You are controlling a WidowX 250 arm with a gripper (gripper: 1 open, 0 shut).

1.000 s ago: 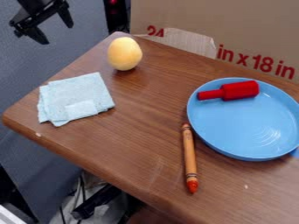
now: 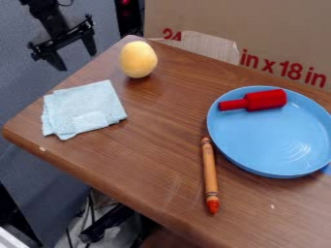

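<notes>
The black gripper (image 2: 69, 55) hangs at the top left beyond the table's left edge, fingers pointing down and apart, with nothing seen between them. On the wooden table (image 2: 142, 145) a light blue cloth (image 2: 81, 108) lies folded at the left, and a yellow egg-shaped object (image 2: 138, 59) stands behind it. At the right, a red bottle-shaped object (image 2: 258, 100) lies on a blue plate (image 2: 278, 140). An orange crayon (image 2: 210, 174) lies left of the plate.
A cardboard panel (image 2: 243, 29) rises along the table's back. The middle and front of the table are clear. The table's left edge drops to a grey area.
The gripper has moved down and slightly right. The objects on the table have not moved.
</notes>
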